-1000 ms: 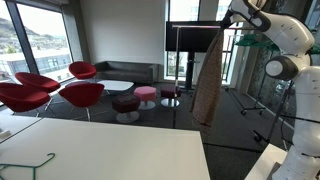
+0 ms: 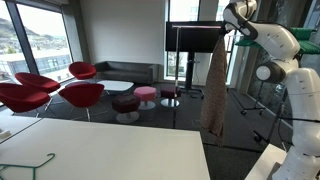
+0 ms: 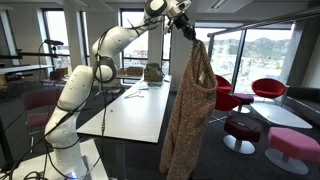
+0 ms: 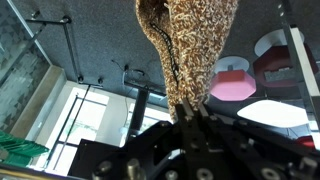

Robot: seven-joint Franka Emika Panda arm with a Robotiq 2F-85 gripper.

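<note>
A long brown knitted cloth (image 3: 188,115) hangs from my gripper (image 3: 194,38), which is shut on its top edge. In the first exterior view the same cloth (image 2: 215,90) drops close to the floor beyond the table's right end, with the gripper (image 2: 228,30) at its top. The wrist view has the brown fabric (image 4: 198,50) running away from the dark fingers; the exact pinch spot is hard to make out. A green hanger (image 2: 30,166) lies on the white table (image 2: 110,150), well apart from the gripper.
A dark rack with a horizontal top bar (image 2: 205,25) and an upright pole (image 2: 177,80) stands near the cloth. Red chairs (image 2: 80,94), round stools (image 2: 145,94) and a grey sofa (image 2: 120,71) are farther off. Most of the tabletop is bare.
In the first exterior view, my gripper and the hanging cloth have shifted a little to the right. The cloth stays held, and the hanger lies where it was.
</note>
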